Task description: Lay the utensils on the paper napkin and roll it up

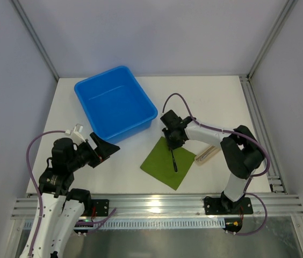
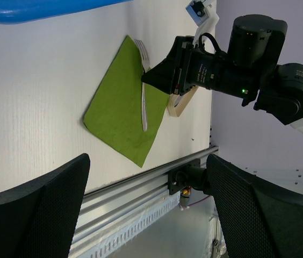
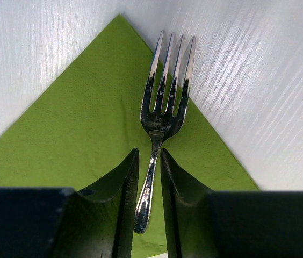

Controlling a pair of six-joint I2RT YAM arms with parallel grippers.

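The green napkin (image 1: 159,166) lies flat as a diamond on the table. A metal fork (image 3: 162,118) rests on it, its tines reaching past the napkin's edge onto the table. My right gripper is open by a narrow gap over the fork's neck and handle. Green napkin shows on both sides of the handle, between the fingers; contact cannot be told. In the left wrist view, the right gripper's tip (image 2: 144,79) covers part of the handle. Away to the left, beside the blue bin, my left gripper (image 1: 110,155) stands wide open and empty.
A blue bin (image 1: 89,110) stands at the back left. To the right of the napkin, partly under the right arm, lies a light wooden holder (image 1: 208,155) with something thin inside. Table space between the left gripper and the napkin is clear.
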